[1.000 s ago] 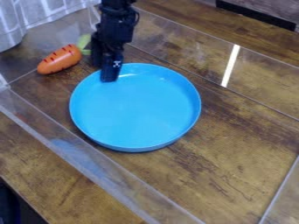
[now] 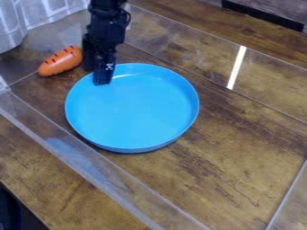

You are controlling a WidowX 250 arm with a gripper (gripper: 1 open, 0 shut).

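A round blue plate (image 2: 131, 112) lies on the wooden table, left of centre. The black gripper (image 2: 99, 65) reaches down at the plate's back-left rim, its fingertips at or on the rim; whether they are shut on it I cannot tell. An orange carrot-like toy (image 2: 60, 61) lies just left of the gripper, behind the plate.
The wooden table (image 2: 234, 162) is clear at the right and front. Transparent strips or edges cross its left and right parts. A pale translucent object (image 2: 18, 22) stands at the back left corner.
The plate has shifted a little to the left, and the gripper has moved slightly left with it. A green item seen behind the gripper earlier is now mostly hidden.
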